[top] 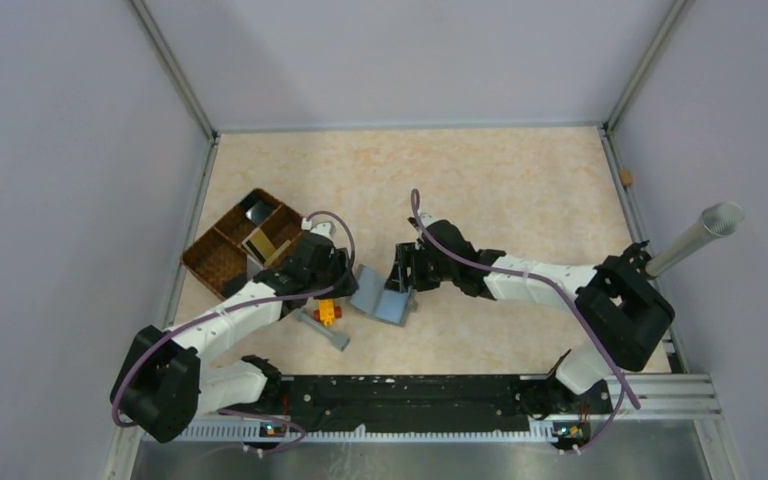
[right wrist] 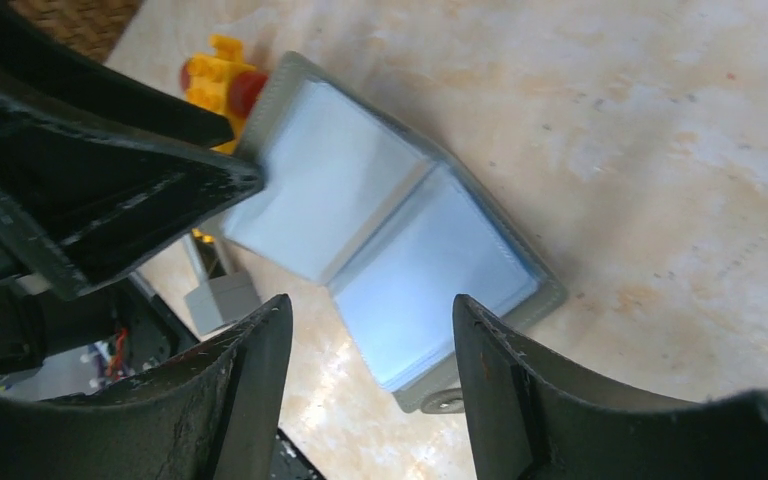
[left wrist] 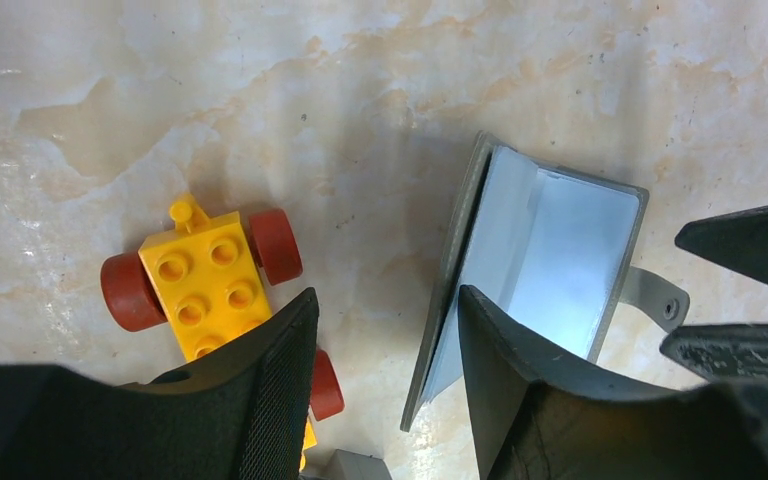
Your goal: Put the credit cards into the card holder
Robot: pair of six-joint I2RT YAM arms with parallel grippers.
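Observation:
A grey-edged card holder (top: pixel 383 304) (left wrist: pixel 570 260) (right wrist: pixel 430 280) with pale blue panels lies on the table between both grippers. My left gripper (top: pixel 345 270) stands open at the holder's near long edge, one fingertip at that edge and the other over bare table. My right gripper (top: pixel 403 262) is open above the holder's other end, nothing seen between its fingers. I cannot make out any separate credit card for certain.
A yellow toy brick car (top: pixel 326 312) (left wrist: pixel 200 280) and a grey tool (top: pixel 330 335) lie beside the left gripper. A divided wicker basket (top: pixel 210 260) with items sits at left. The table's back and right are clear.

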